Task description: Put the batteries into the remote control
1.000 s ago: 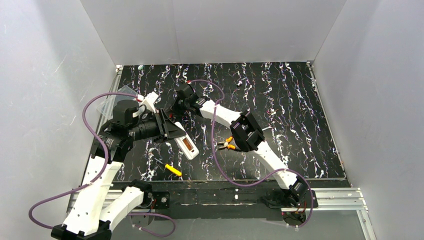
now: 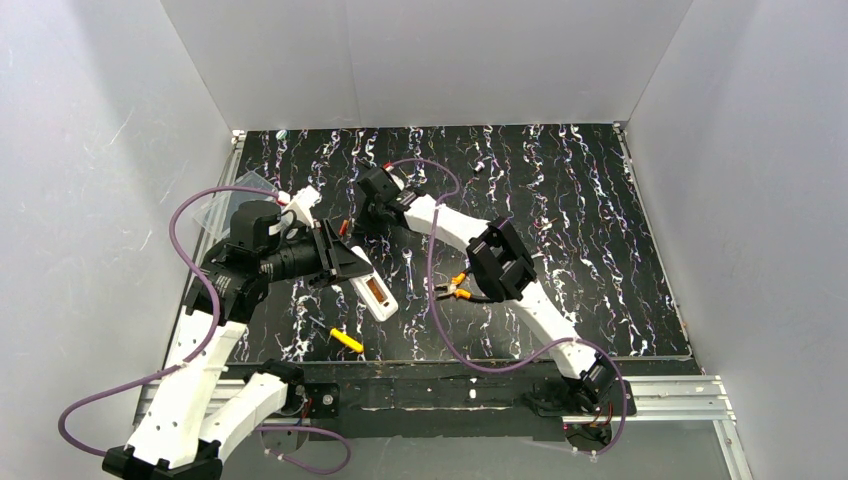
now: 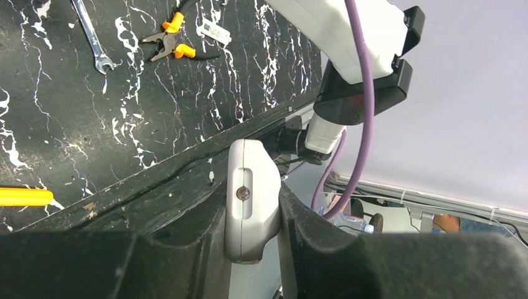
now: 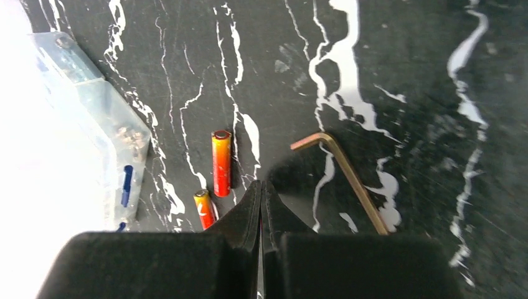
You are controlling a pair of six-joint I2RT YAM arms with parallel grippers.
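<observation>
My left gripper is shut on the white remote control (image 3: 254, 193), held above the table. From the top, the remote's lower end (image 2: 374, 292) shows an open brownish compartment. My right gripper is shut, its tips together with nothing between them. Left of those tips an orange-red battery (image 4: 221, 163) lies on the table, apart from the fingers. A second battery (image 4: 204, 208) lies lower left of it, partly hidden by the gripper. In the top view the right gripper's tips are hard to make out.
An L-shaped hex key (image 4: 348, 174) lies right of the right gripper. The clear plastic box (image 4: 118, 124) stands at the left. Pliers (image 2: 456, 286), a wrench (image 3: 92, 37) and a yellow screwdriver (image 2: 346, 340) lie on the table. Its right half is largely clear.
In the top view, the right gripper has moved. The left gripper keeps the remote in place.
</observation>
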